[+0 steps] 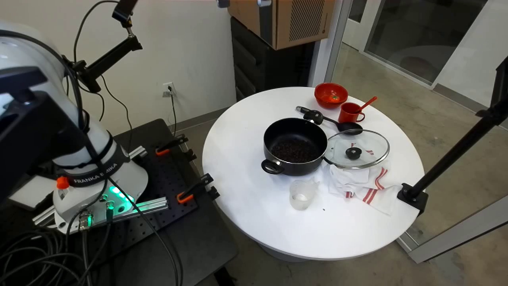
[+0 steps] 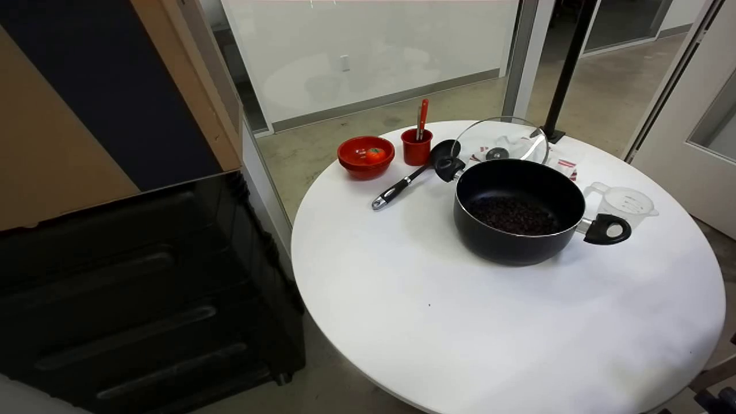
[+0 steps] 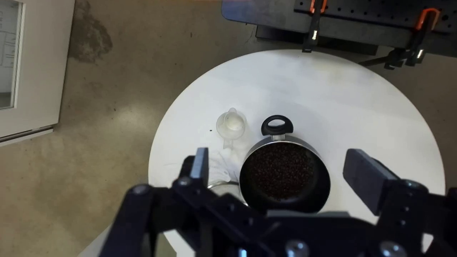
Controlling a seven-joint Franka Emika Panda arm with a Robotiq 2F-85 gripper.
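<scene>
My gripper is high above the round white table, its two fingers wide apart with nothing between them. Far below, between them in the wrist view, sits a black pot with dark beans covering its bottom. Beside the pot stands a clear measuring cup, which looks empty. A glass lid with a black knob rests by the pot, partly on a white towel with red stripes. Behind the pot lies a black ladle with its bowl near the red mug.
At the table's far side is a red bowl holding a tomato. A utensil with a red handle stands in the mug. A black post is clamped at the edge. The white table is bare on its near side in exterior view 2.
</scene>
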